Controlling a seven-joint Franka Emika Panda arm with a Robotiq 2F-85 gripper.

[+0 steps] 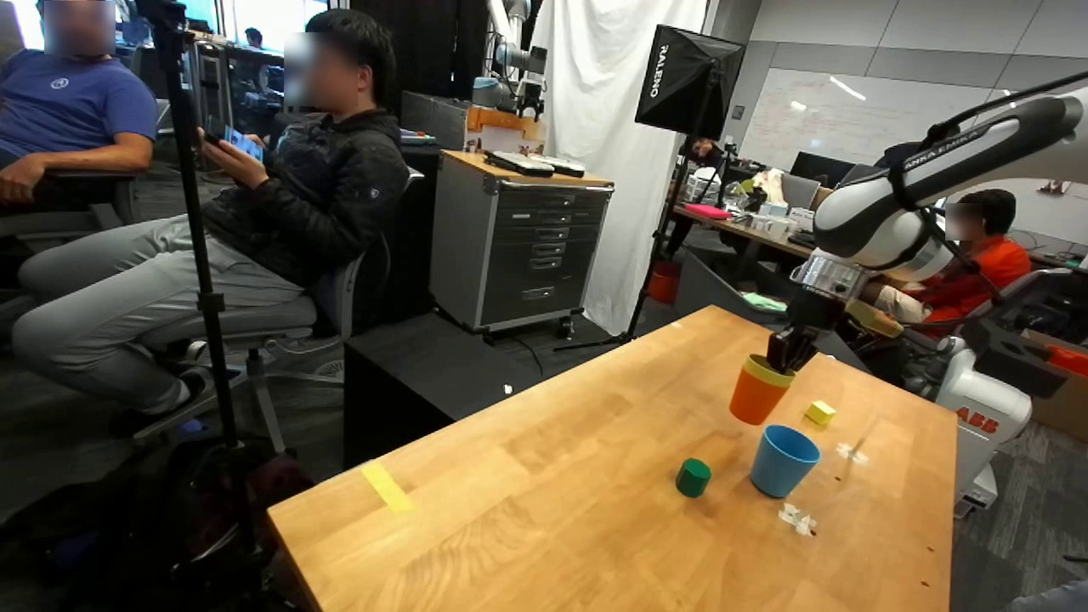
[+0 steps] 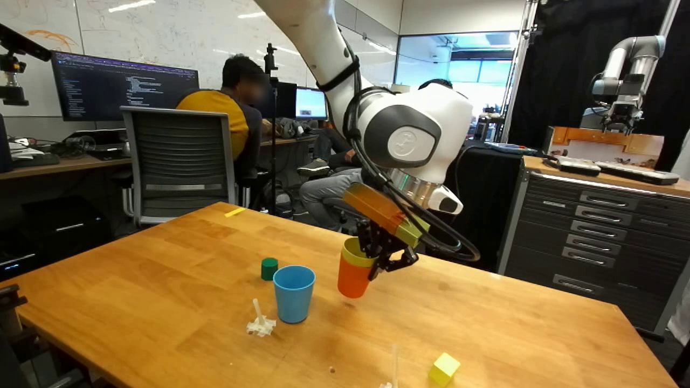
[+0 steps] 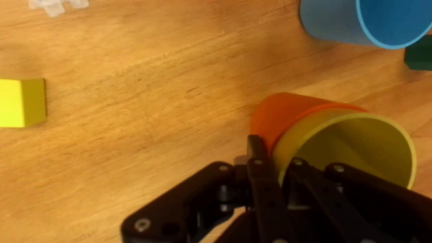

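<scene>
My gripper is shut on the near wall of an orange cup with a yellow rim and yellow inside. One finger lies outside the wall, the other reaches inside. The orange cup hangs slightly tilted, a little above the table in both exterior views. Beside it stands a blue cup, upright with its mouth up. A small green block sits close to the blue cup on its far side from a yellow cube. The bottom of the blue cup's inside cannot be made out.
White tape patches, one with a short stick, are fixed to the wooden table near the blue cup. A yellow tape strip marks the table's other end. Much of the tabletop is bare.
</scene>
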